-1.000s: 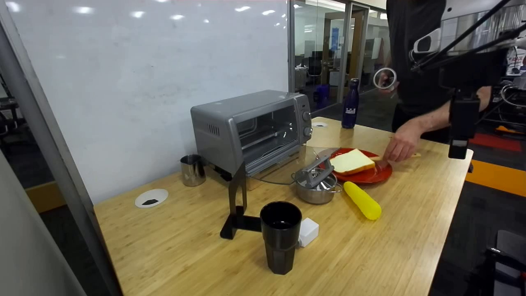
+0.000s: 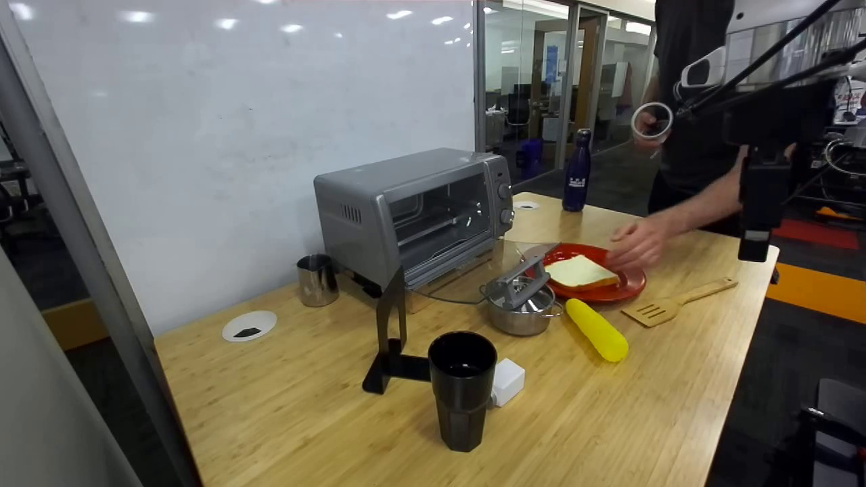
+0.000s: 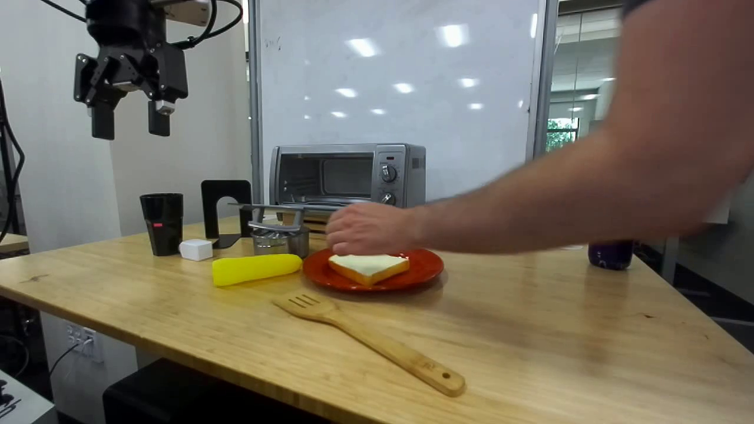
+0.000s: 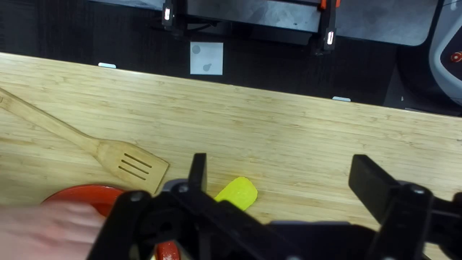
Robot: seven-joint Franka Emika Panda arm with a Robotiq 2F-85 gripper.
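Note:
My gripper hangs open, high over the table's near left side, with nothing between its fingers. Both black fingers, one of them the right finger, stand wide apart in the wrist view. Below them a yellow rounded object shows partly, the rest hidden by the gripper. A slice of bread lies on the red plate, and a person's hand is over it. In front of the plate a slotted wooden spatula rests flat on the table.
A toaster oven with its door down stands by the whiteboard. Near it are a steel pot, a metal cup, a black cup, a black stand, a white block and a blue bottle. The person's arm reaches across the table.
The spatula, held in the person's hand at the plate before, now lies on the table in front of it. The hand has moved over the plate by the bread. My gripper has stayed put.

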